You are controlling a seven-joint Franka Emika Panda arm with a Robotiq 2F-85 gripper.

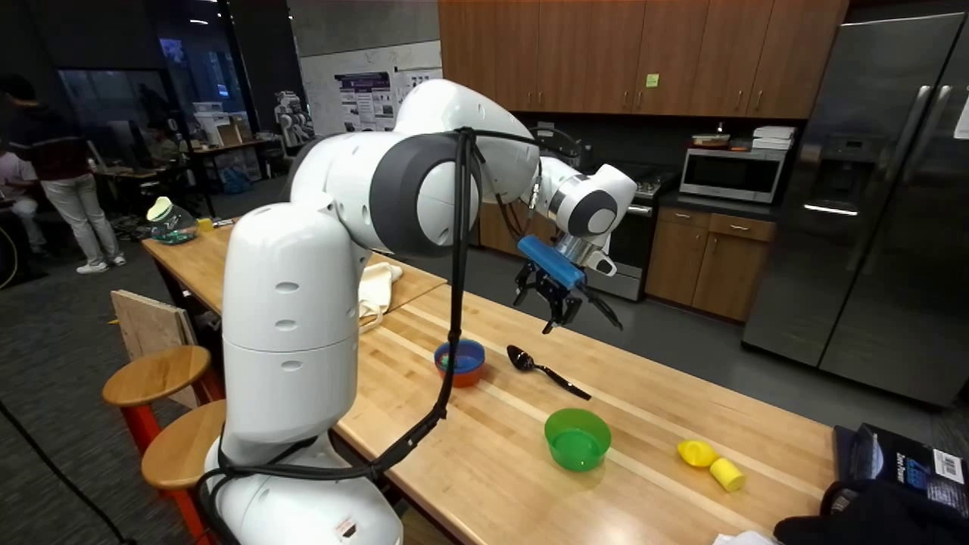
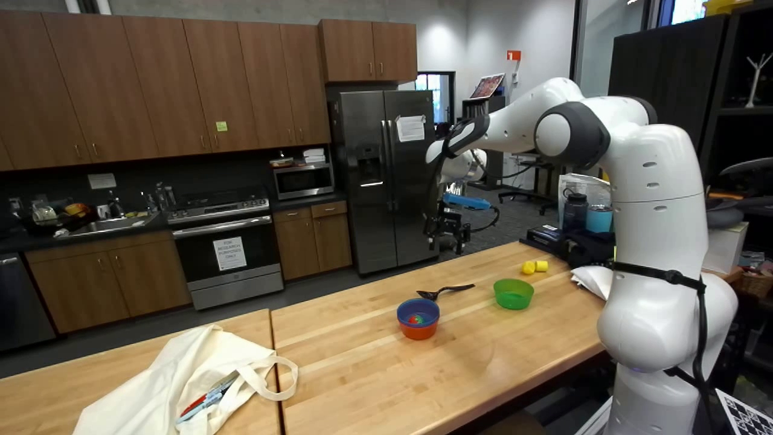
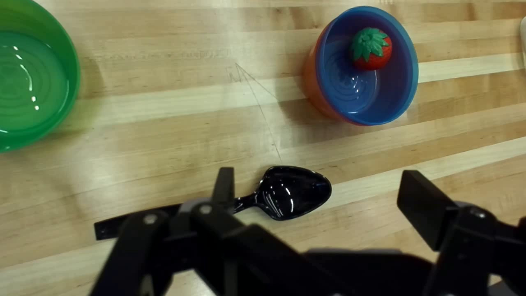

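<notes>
My gripper is open above the table, its two black fingers wide apart and nothing held between them. Below it on the wood lies a black spoon (image 3: pixel 294 192); in the wrist view its bowl shows between the fingers, while the left finger covers part of the handle. A blue bowl (image 3: pixel 345 93) sits inside an orange one (image 3: pixel 314 81), with a red toy strawberry (image 3: pixel 377 58) in it. The green bowl (image 3: pixel 74 74) looks empty at the wrist view's left edge. Exterior view 1 shows the gripper (image 1: pixel 534 313) well above the tabletop.
A yellow lemon (image 1: pixel 697 453) and a yellow cylinder (image 1: pixel 727 474) lie beyond the green bowl. Dark bags and a box (image 1: pixel 917 463) crowd the table's end. A cream tote bag (image 2: pixel 174 384) rests on the adjoining table. Bare wood surrounds the spoon.
</notes>
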